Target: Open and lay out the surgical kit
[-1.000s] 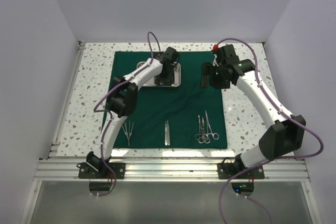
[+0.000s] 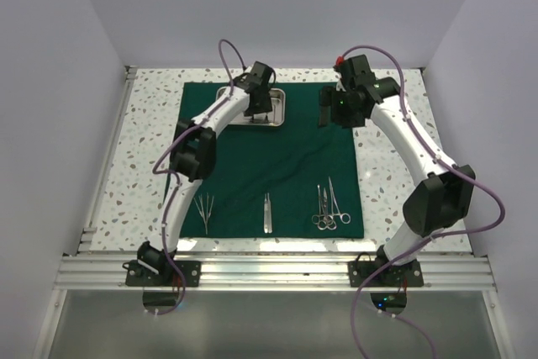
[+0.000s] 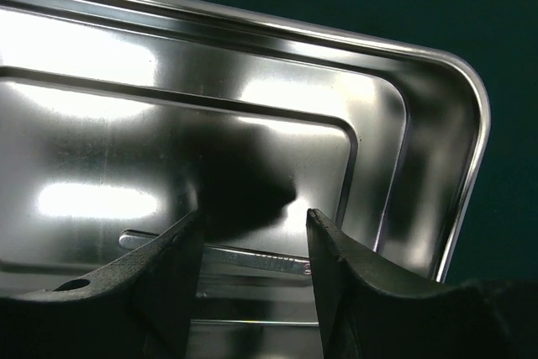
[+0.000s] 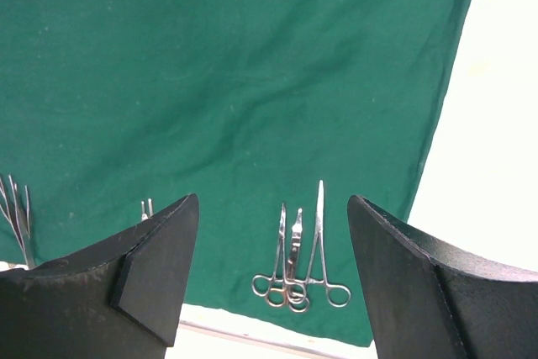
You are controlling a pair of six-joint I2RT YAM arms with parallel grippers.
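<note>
At the back of the green cloth sits the shiny metal tray (image 2: 283,108), its rim (image 3: 336,35) close up in the left wrist view. Inside it lies a slim metal instrument (image 3: 252,256), partly hidden by a left finger. My left gripper (image 2: 259,118) is over the tray with its fingers apart and that instrument below the gap; no grip on it shows. To the right of the tray, above the cloth, hangs my right gripper (image 2: 334,117), open and empty. Ring-handled instruments (image 2: 328,213) are grouped at the front right.
Tweezers (image 2: 204,214) lie fanned at the cloth's front left, and two slim instruments (image 2: 267,214) side by side at front centre. The middle of the green cloth (image 2: 282,161) is bare. Speckled table (image 2: 403,199) shows on both sides.
Over the last second the tray has shifted toward the back and slightly left, along with my left gripper. My right gripper has moved slightly back and left. The laid-out instruments have stayed put.
</note>
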